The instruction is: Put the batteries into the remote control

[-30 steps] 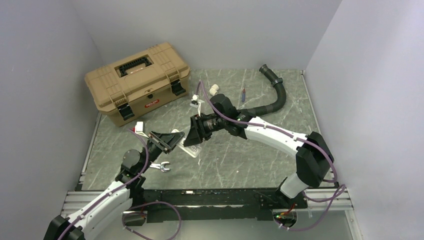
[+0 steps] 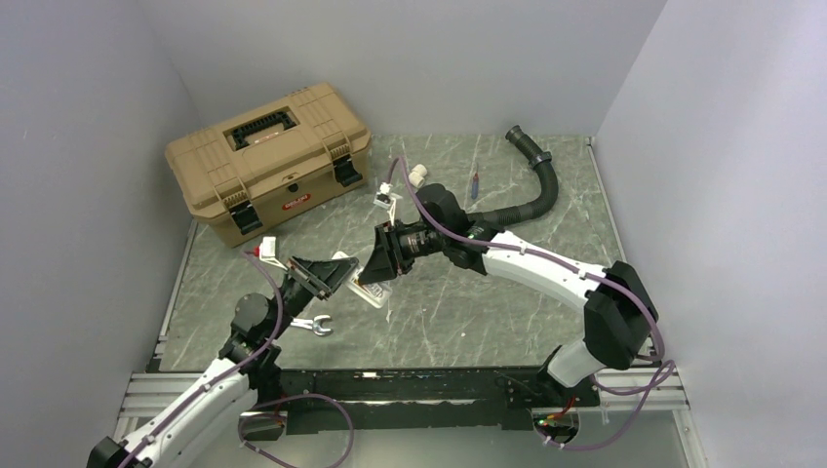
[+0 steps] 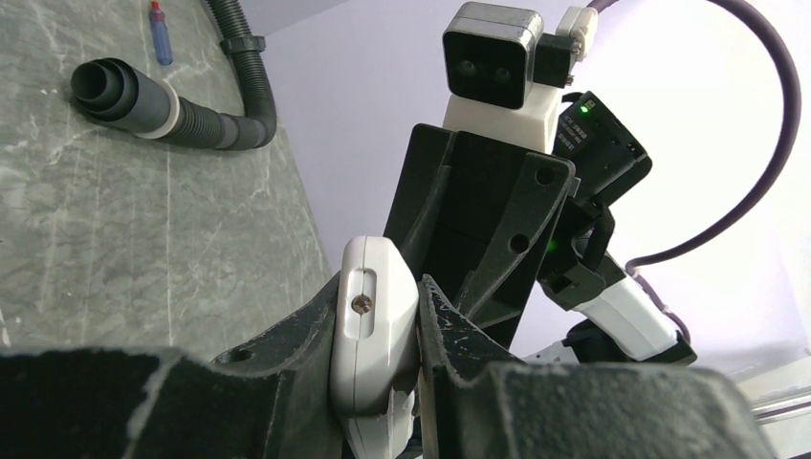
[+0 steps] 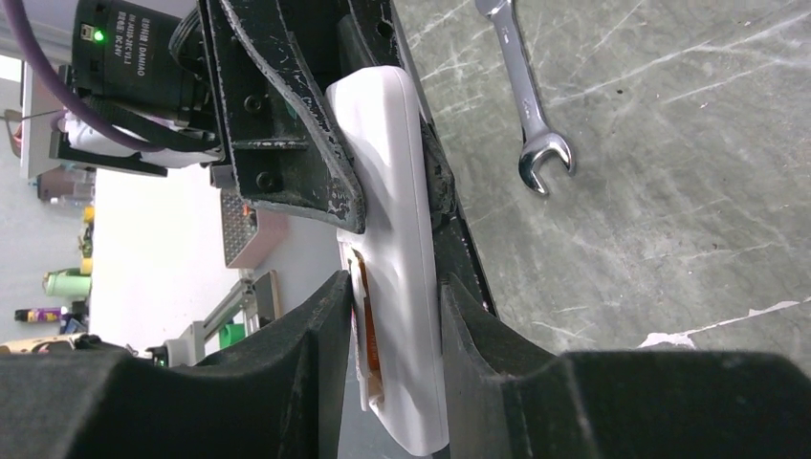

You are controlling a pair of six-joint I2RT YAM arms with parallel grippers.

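Note:
The white remote control [image 2: 372,291] is held in the air between my grippers at mid-table. My left gripper is shut on it, with the remote's narrow white end and a screw slot upward. In the right wrist view the remote [image 4: 397,249] stands lengthwise, with an orange battery visible in its side opening. My right gripper has its fingers around the remote's lower part, at that opening; whether they press on it I cannot tell.
A tan toolbox [image 2: 267,164] fills the back left. A wrench [image 4: 528,124] lies below the grippers. A corrugated hose [image 2: 530,200], a screwdriver [image 2: 475,185] and white fittings [image 2: 418,174] lie at the back. The front right of the table is clear.
My right arm has shifted very slightly to the right; the left arm has moved slightly down and left. The remote stays between the two grippers.

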